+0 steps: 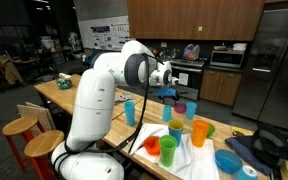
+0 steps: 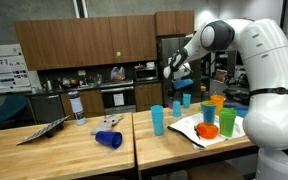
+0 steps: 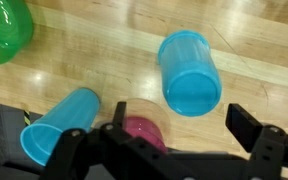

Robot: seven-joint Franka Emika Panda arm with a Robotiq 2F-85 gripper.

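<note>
My gripper stands open, one dark finger on either side of the view's lower half. Between and just beyond the fingers is a blue cup [image 3: 191, 78] on the wooden table, with nothing gripped. Lower down, a pink-purple cup [image 3: 144, 128] is partly hidden by the left finger. Another blue cup [image 3: 62, 124] appears at the lower left, and a green cup [image 3: 4, 28] fills the upper left corner. In exterior view 1 the gripper [image 1: 168, 93] hangs over the far part of the table, above a blue cup [image 1: 167, 113] and near a purple cup [image 1: 180, 107].
A white cloth [image 1: 194, 165] carries several cups, including an orange cup [image 1: 199, 132] and a green cup [image 1: 167, 151], beside a red bowl [image 1: 152, 144]. A lone blue cup [image 1: 129, 113] stands left. Tabletop [image 2: 44, 145] with a tipped-over blue cup and a few other things stretches left in exterior view 2.
</note>
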